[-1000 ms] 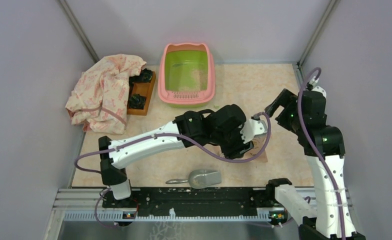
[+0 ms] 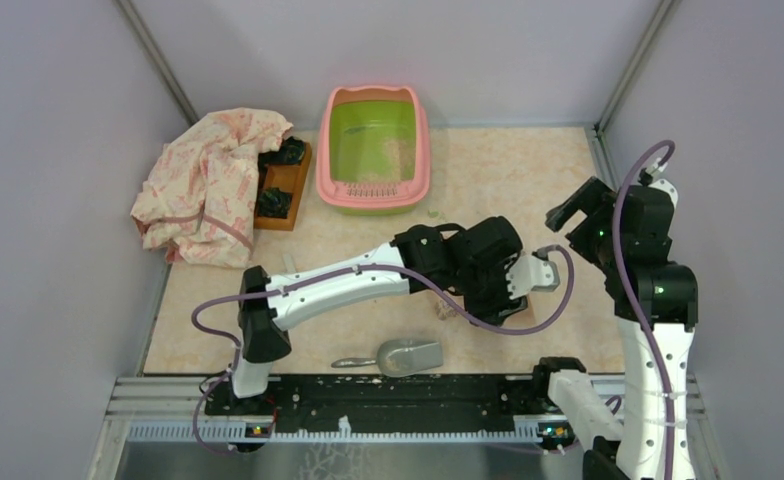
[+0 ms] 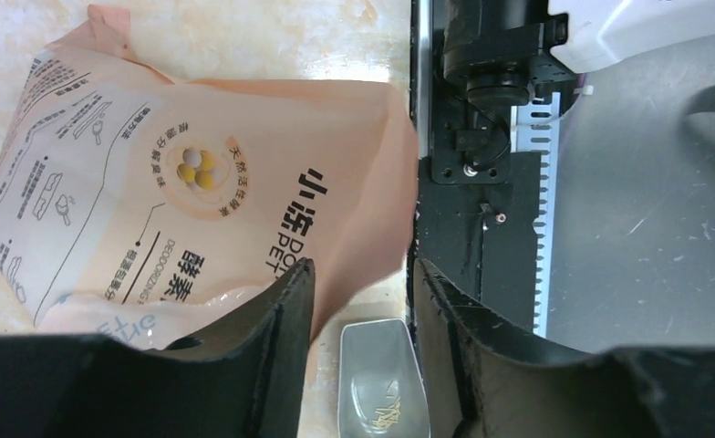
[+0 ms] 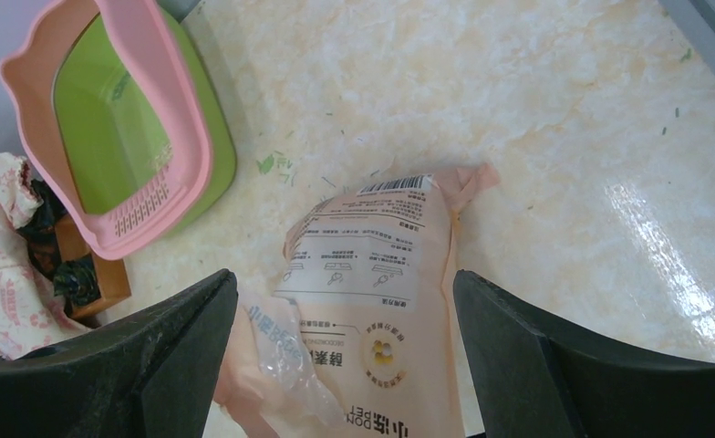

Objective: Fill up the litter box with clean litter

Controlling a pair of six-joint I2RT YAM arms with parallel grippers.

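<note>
The pink and green litter box (image 2: 372,188) stands at the back, mostly empty. A crumpled beige litter bag (image 3: 171,182) (image 4: 363,283) lies at the front right, largely hidden under my left arm in the top view. My left gripper hangs over the bag's front edge by the table front, fingertips apart with nothing clearly between them. My right gripper stands open above and beside the bag. A metal scoop (image 2: 408,357) (image 3: 381,370) lies at the front edge, a few light bits in it.
A patterned cloth (image 2: 198,190) and a wooden tray (image 2: 288,185) with black bags lie at the back left. The table (image 2: 488,170) is clear right of the litter box. Walls bound both sides.
My left arm has moved to the right over the bag. My right arm has shifted slightly right.
</note>
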